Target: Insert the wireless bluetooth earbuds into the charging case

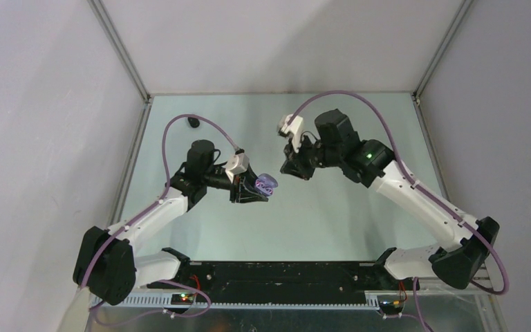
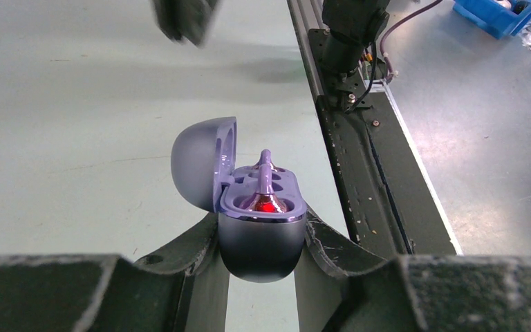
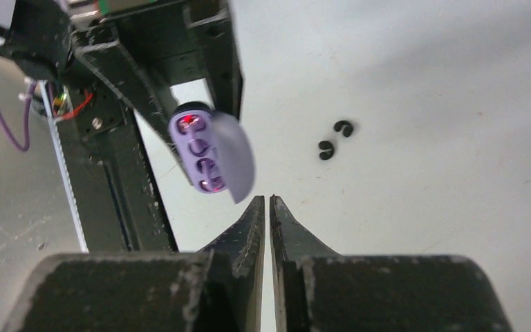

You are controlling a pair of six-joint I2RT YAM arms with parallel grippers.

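My left gripper is shut on the purple charging case (image 2: 260,250), its domed lid (image 2: 195,162) swung open. Both earbuds sit in the case: the near earbud (image 2: 265,187) glows red at its base, and the far earbud (image 2: 265,158) shows only its stem and a sliver of metallic body, at about matching height. In the right wrist view the case's tray (image 3: 199,153) is blurred, with an earbud stem at each end. My right gripper is shut, nothing between its fingers, apart from the case. From above, it hovers right of the case (image 1: 265,185).
Two small black curled pieces (image 3: 335,140) lie on the pale tabletop (image 3: 422,187). A black oval object (image 1: 193,122) sits at the table's back left. A blue bin (image 2: 503,17) stands far off, beyond the table's dark front rail (image 2: 363,166). Much of the tabletop is clear.
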